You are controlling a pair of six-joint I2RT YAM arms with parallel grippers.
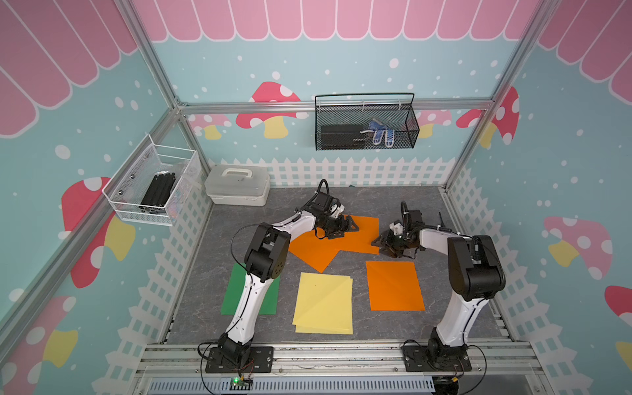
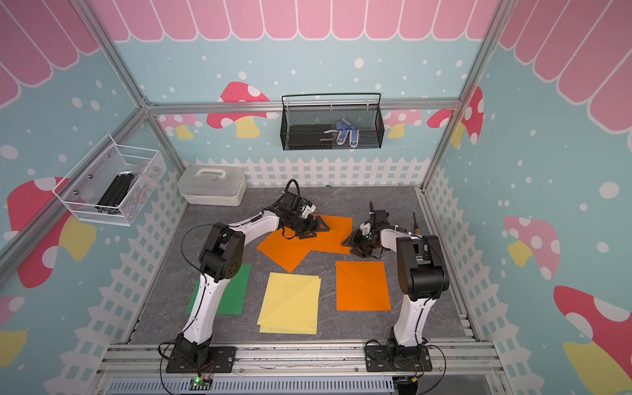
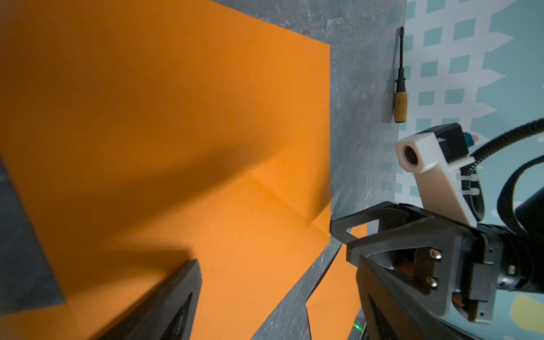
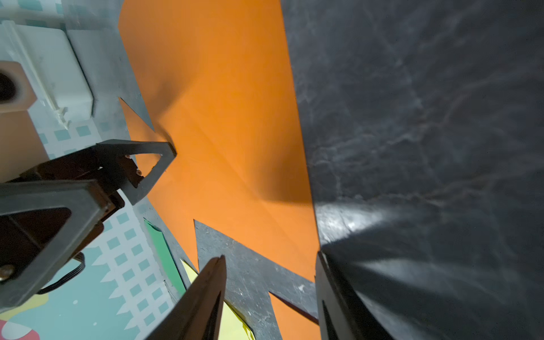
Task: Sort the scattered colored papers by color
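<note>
Two orange papers lie at the back middle: a right-hand sheet (image 1: 367, 227) overlaps or touches a tilted left-hand sheet (image 1: 316, 253). My left gripper (image 1: 347, 228) stands over the right-hand sheet, its fingers (image 3: 180, 289) wide apart and nothing held. At that sheet's right edge, low to the table, is my right gripper (image 1: 381, 246); its fingers (image 4: 334, 289) are apart, straddling the near right corner, with no grip visible. In front lie a single orange paper (image 1: 395, 286), overlapping yellow papers (image 1: 324, 302) and a green paper (image 1: 233, 293), partly hidden by the left arm.
A grey case (image 1: 237, 185) stands at the back left. A screwdriver (image 3: 400, 96) lies by the right wall. Wire baskets hang on the walls, a black one (image 1: 366, 135) and a white one (image 1: 154, 191). Table on the far right is mostly bare.
</note>
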